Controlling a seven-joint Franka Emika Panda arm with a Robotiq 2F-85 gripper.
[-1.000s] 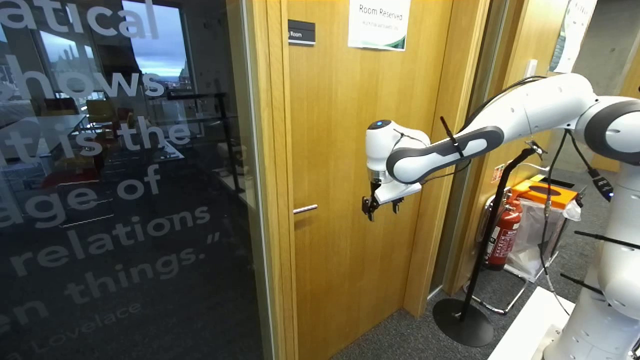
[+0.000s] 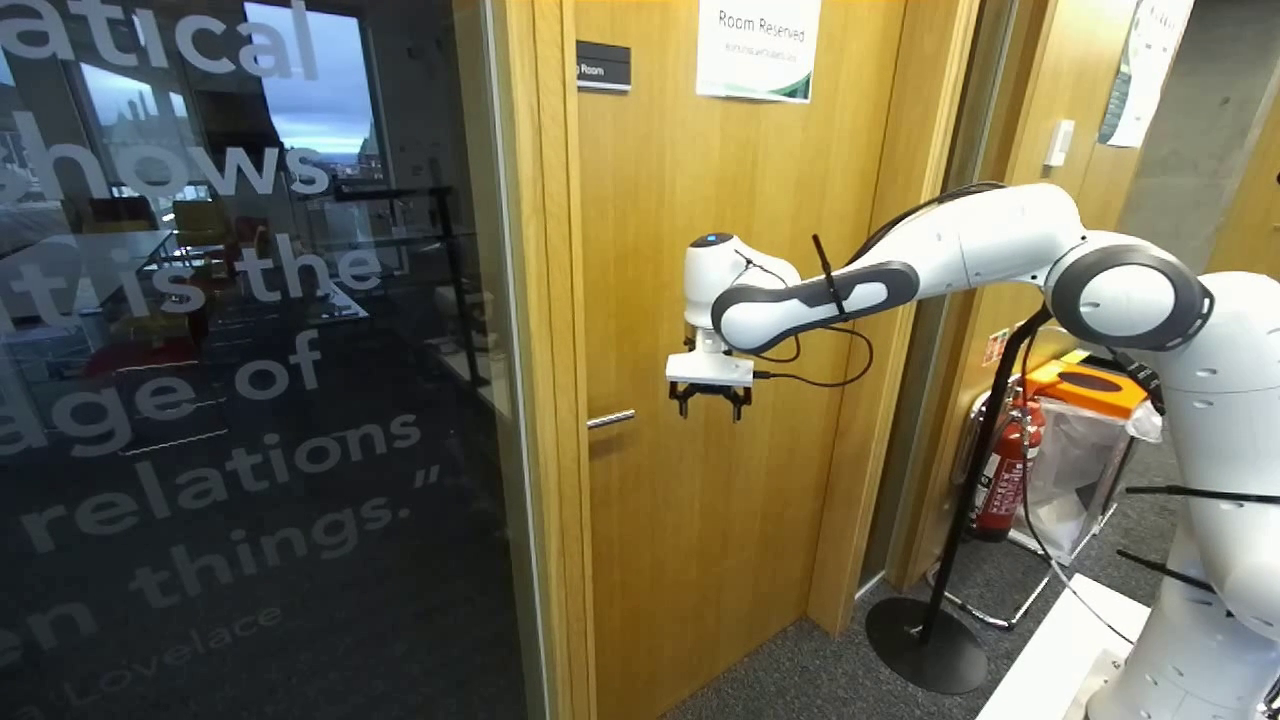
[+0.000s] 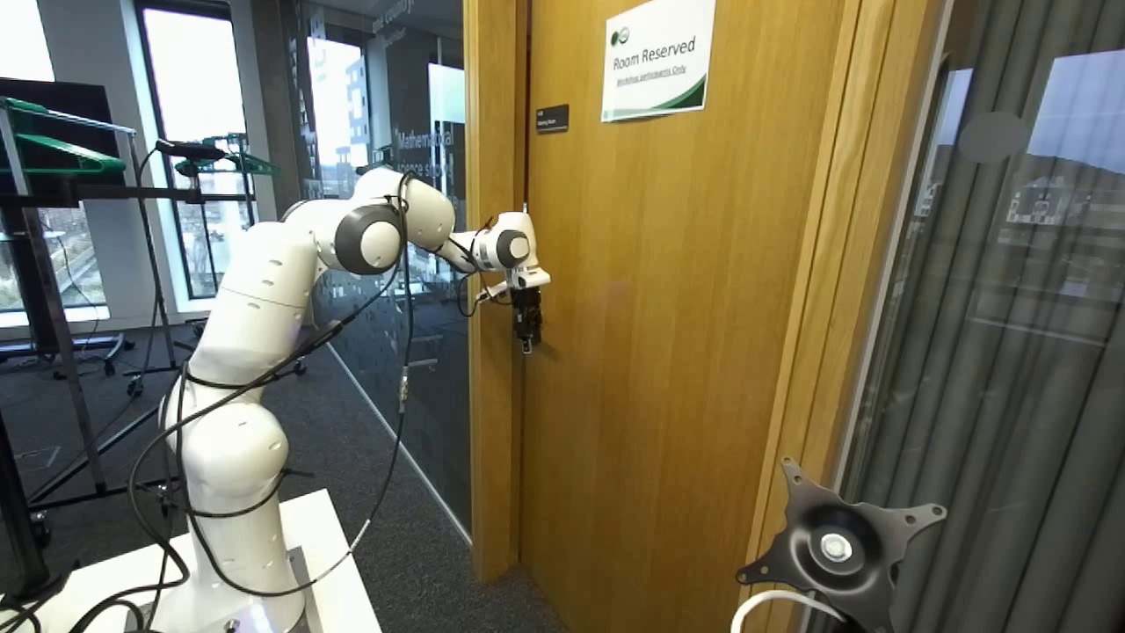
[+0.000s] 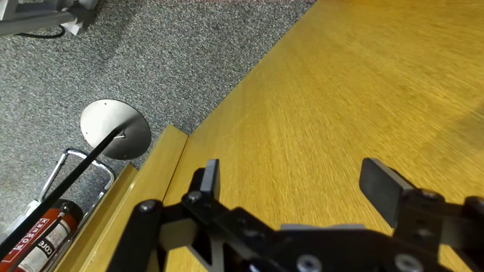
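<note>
A closed wooden door (image 2: pixel 720 528) fills the middle of both exterior views. Its metal handle (image 2: pixel 611 419) sticks out near the left edge in exterior view 1. My gripper (image 2: pixel 709 415) points downward in front of the door, to the right of the handle and at nearly the same height in the picture. In the wrist view the gripper is open, its two black fingers wide apart, with only door surface showing beyond the gap. The handle is not visible in the wrist view. From exterior view 2, the gripper (image 3: pixel 526 346) appears close to the door face.
A stand with a round base (image 2: pixel 926 644) is on the carpet right of the door frame. Behind it are a fire extinguisher (image 2: pixel 1008 468) and an orange-topped bin (image 2: pixel 1083 386). Dark glass (image 2: pixel 240 540) borders the door's left side.
The arm has reached farther left, bringing the gripper nearer the handle in exterior view 1. The door looks unmoved.
</note>
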